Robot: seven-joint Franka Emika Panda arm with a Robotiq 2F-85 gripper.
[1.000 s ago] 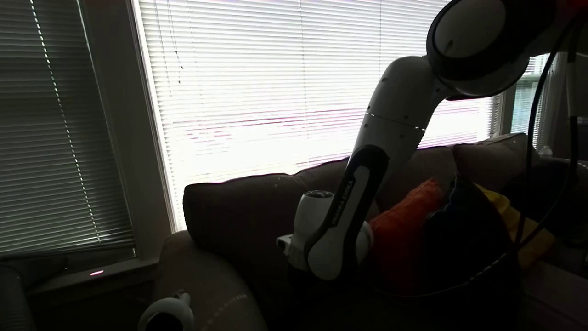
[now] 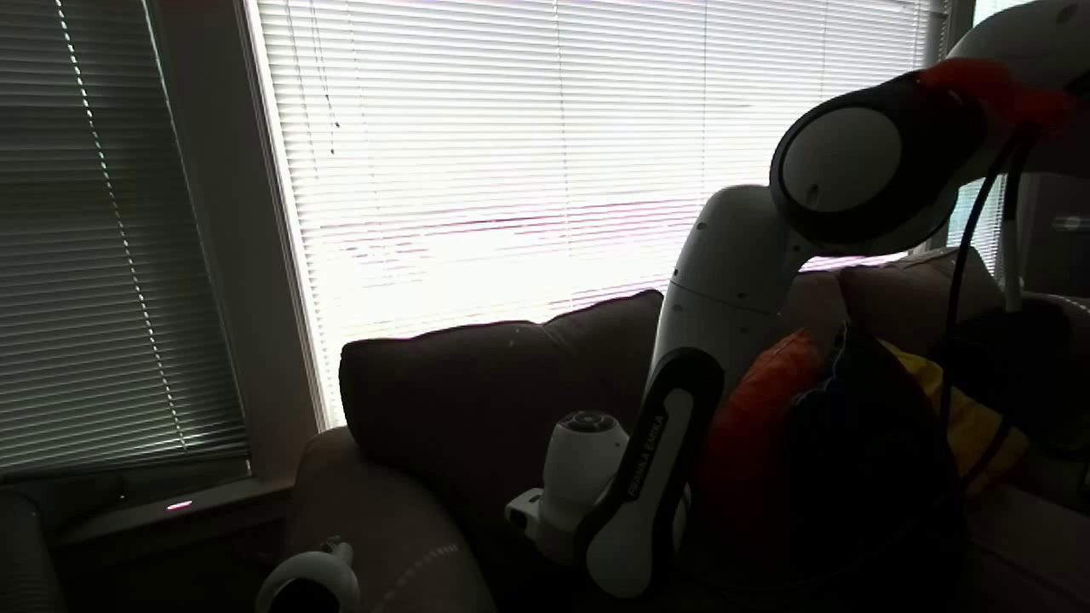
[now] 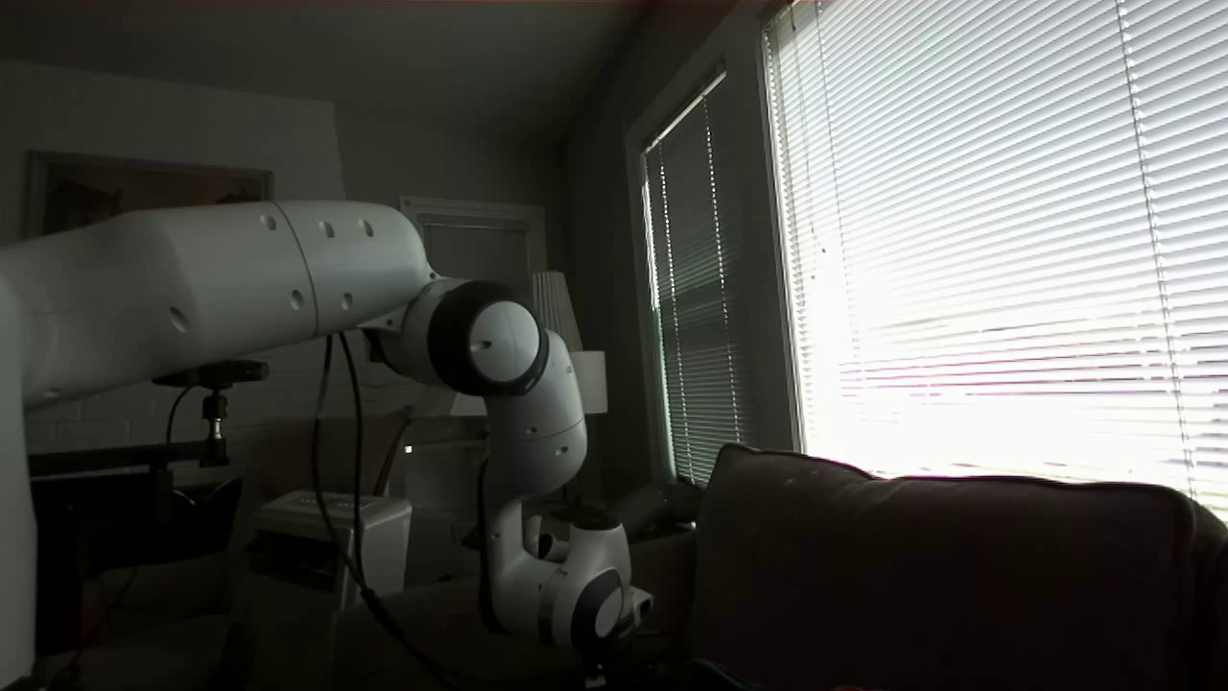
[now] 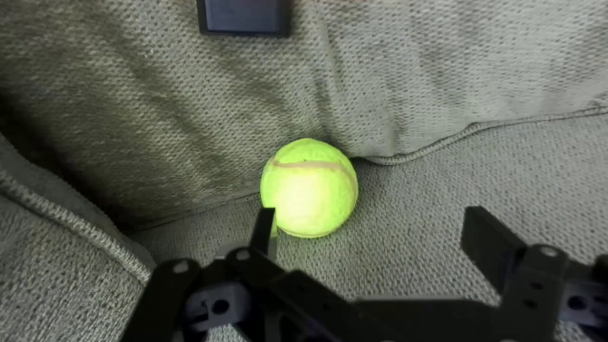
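A yellow-green tennis ball [image 4: 310,188] rests on the grey sofa seat, against the upright cushion behind it, in the wrist view. My gripper is open, its two black fingers wide apart. The left fingertip [image 4: 263,231] overlaps the ball's lower left edge in the picture; whether it touches cannot be told. Over bare fabric on the right stands the other finger [image 4: 490,245]. Nothing is held. Both exterior views are too dark to show the ball, and the fingers are hidden or lost in shadow there.
A dark rectangular object [image 4: 245,14] is at the top of the wrist view, on the cushion. At left rises the sofa's side padding [image 4: 62,245]. Orange [image 2: 761,429] and yellow [image 2: 955,414] pillows lie beside the arm. Seat fabric right of the ball is clear.
The arm has come down toward the sofa seat, with its wrist lower in exterior view 1. The pillows and sofa stay where they were.
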